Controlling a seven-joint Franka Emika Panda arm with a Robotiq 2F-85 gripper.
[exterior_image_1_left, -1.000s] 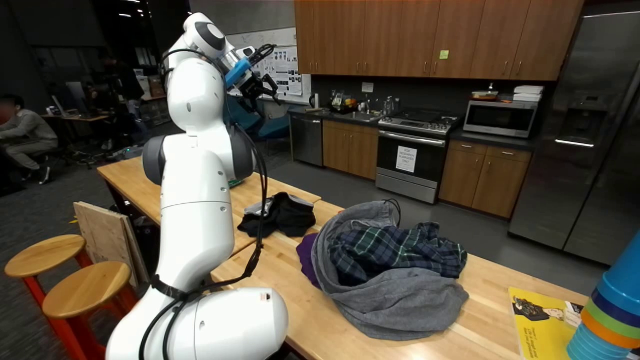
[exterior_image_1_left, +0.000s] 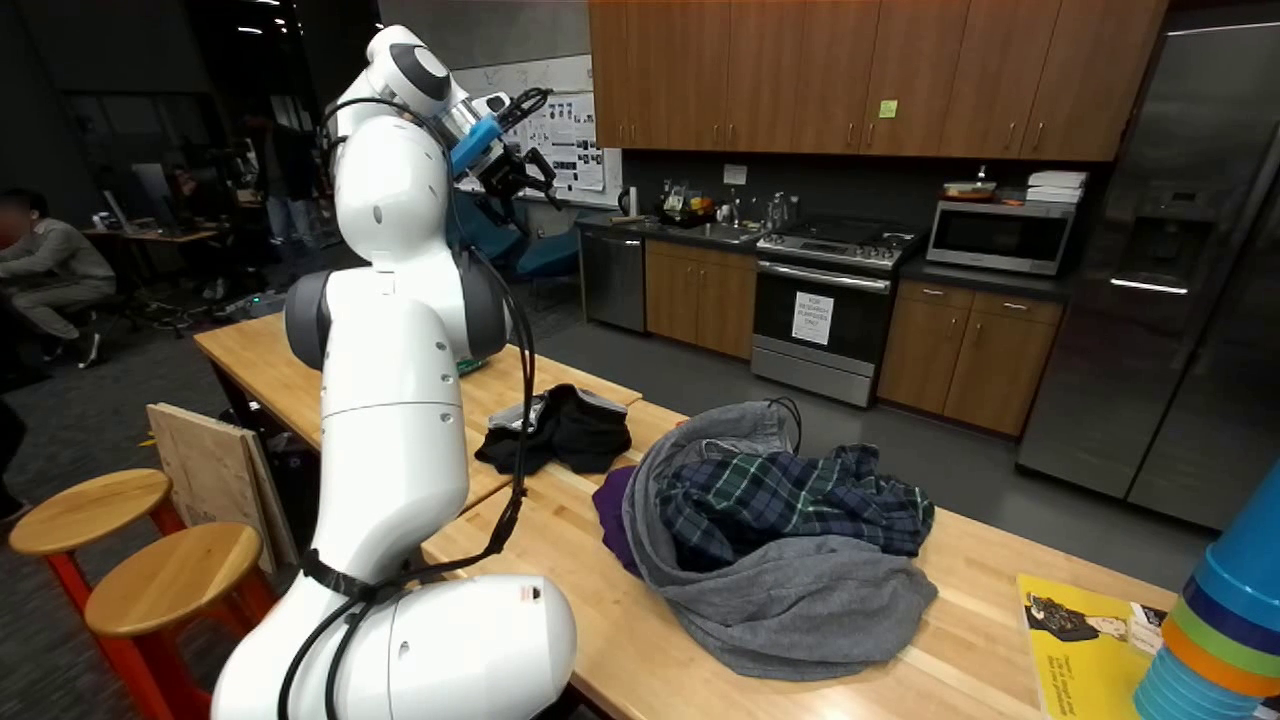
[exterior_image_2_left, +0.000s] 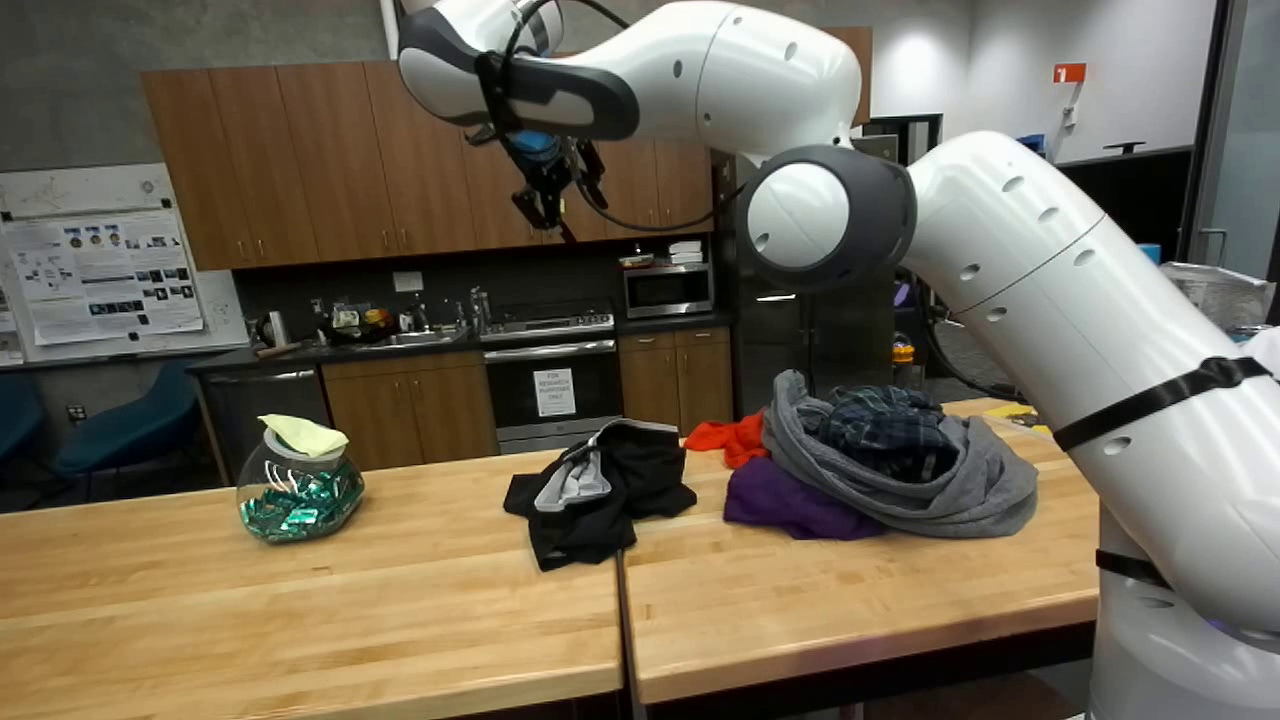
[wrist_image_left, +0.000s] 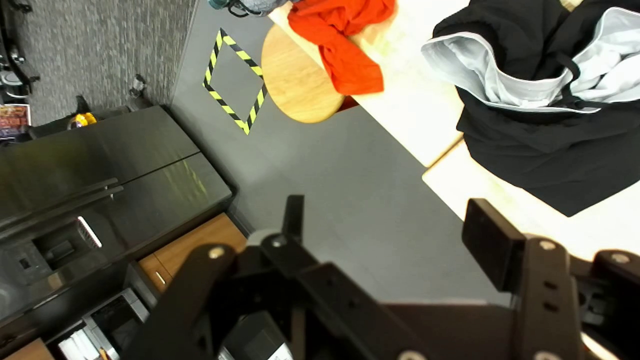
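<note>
High above the tables hangs my gripper, its fingers apart with only floor visible between them. Below it, a crumpled black garment with a grey-white lining (exterior_image_2_left: 600, 486) lies across the seam of the two tables. To its right is a purple cloth (exterior_image_2_left: 792, 502), partly under a grey fabric (exterior_image_1_left: 798, 606). A dark green plaid cloth (exterior_image_1_left: 780, 498) rests in the middle of that grey fabric. Behind the purple cloth sits a red cloth (wrist_image_left: 345, 42), which reaches the table edge in the wrist view. None of the cloths touches the gripper.
A glass bowl (exterior_image_2_left: 300, 492) of green-wrapped pieces stands at the left. At the right end are a yellow magazine (exterior_image_1_left: 1086, 648) and a blue striped stack (exterior_image_1_left: 1224, 624). Bare wood (exterior_image_2_left: 396, 600) runs along the left table. Two stools (exterior_image_1_left: 174, 576) stand beside the tables.
The arm, gripper and cloths look the same as a second ago. A person in the far background has shifted.
</note>
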